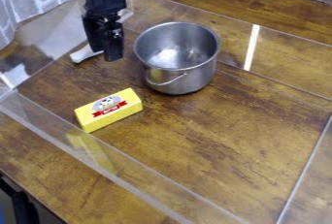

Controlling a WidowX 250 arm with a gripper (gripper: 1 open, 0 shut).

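My gripper [103, 46] hangs at the upper left, open and dark, just left of a steel pot [178, 55]. A pale object [84, 53] lies beside it, partly behind the gripper. A yellow box [109, 110] with a red label lies on the wooden surface in front of the pot.
The wooden surface [234, 141] is clear to the right and front. Transparent wall edges border it along the lower left and right. Clear plastic covers the far left corner.
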